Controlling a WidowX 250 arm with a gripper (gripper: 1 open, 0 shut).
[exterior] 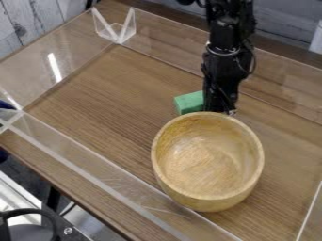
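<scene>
The black robot arm reaches down from the top of the view, with its gripper (205, 104) low behind the bowl. A green block (189, 103) lies at the back left of a round tan bowl (206, 172), right by the gripper. The fingertips are partly hidden by the bowl and block, and I cannot see clearly whether anything is between them.
Wooden table (101, 132) with clear room to the left of the bowl. Transparent edging runs along the left and lower edges. A clear plastic piece (116, 28) stands at the top left. Black cables lie at the bottom left.
</scene>
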